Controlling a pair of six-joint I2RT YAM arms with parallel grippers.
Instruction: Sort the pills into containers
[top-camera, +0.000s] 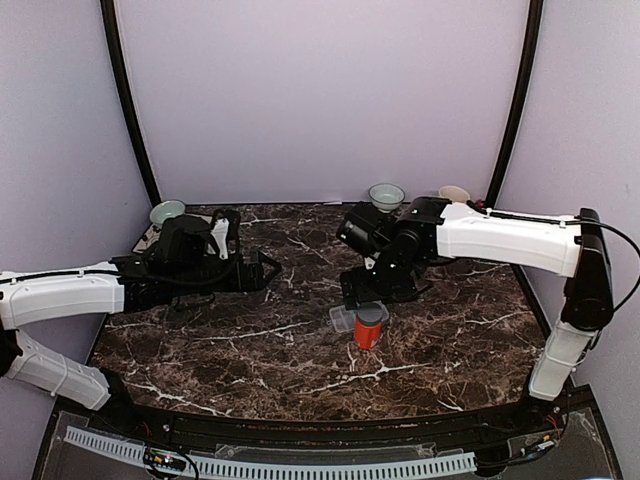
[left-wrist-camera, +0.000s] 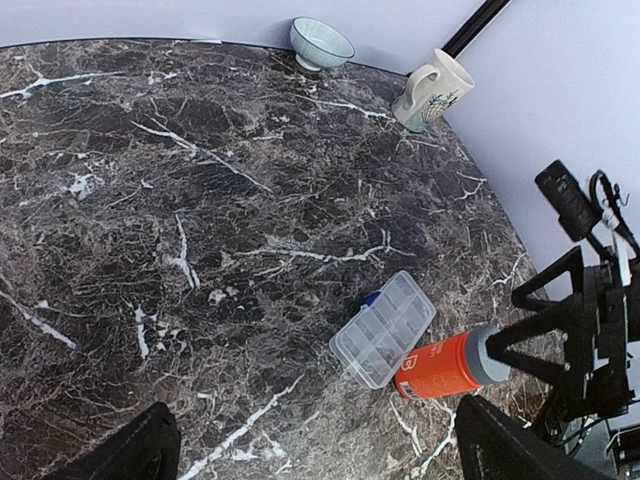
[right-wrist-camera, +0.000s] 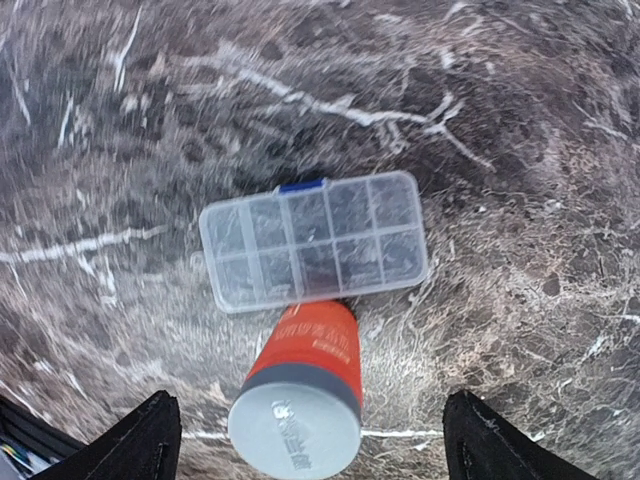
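Note:
A clear pill organizer with a blue latch lies closed on the marble table, and I make out no pills in its compartments. Touching or nearly touching its near side, an orange bottle with a grey cap stands upright. My right gripper hovers over the organizer, its fingers spread wide with nothing gripped; the bottle's cap shows between them in the right wrist view. Over the left half of the table, my left gripper is open and empty, well apart from both objects.
At the back stand a pale bowl and a white mug. Another light green bowl sits in the far left corner. Bare marble spreads across the front.

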